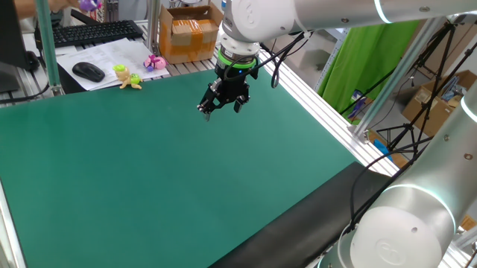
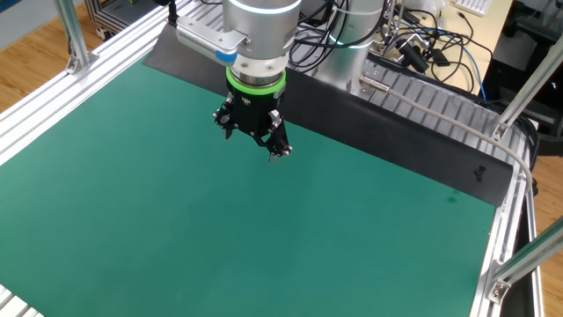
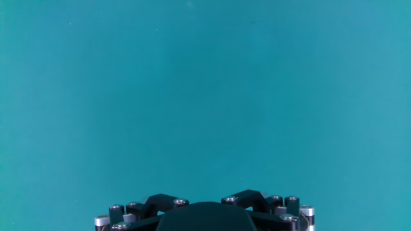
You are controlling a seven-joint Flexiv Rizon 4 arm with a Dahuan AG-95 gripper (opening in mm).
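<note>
My gripper point(image 1: 222, 113) hangs above the green mat point(image 1: 141, 171) near its far edge in exterior view 1. Its fingers are spread wide, with nothing between them. From the opposite side, exterior view 2 shows the same black gripper point(image 2: 252, 148) over bare mat. Along the bottom of the wrist view, the two fingers stand far apart, and only plain mat point(image 3: 205, 102) lies below. A small yellow-green toy point(image 1: 128, 77) and a pink toy point(image 1: 155, 63) sit at the mat's far left edge, by some papers, well away from the gripper.
Beyond the far edge are a computer mouse point(image 1: 89, 71), a keyboard point(image 1: 93, 32) and a cardboard box point(image 1: 188, 37). A hand holds a purple toy point(image 1: 90, 4) at the top left. Metal frame posts border the table. The mat's surface is clear.
</note>
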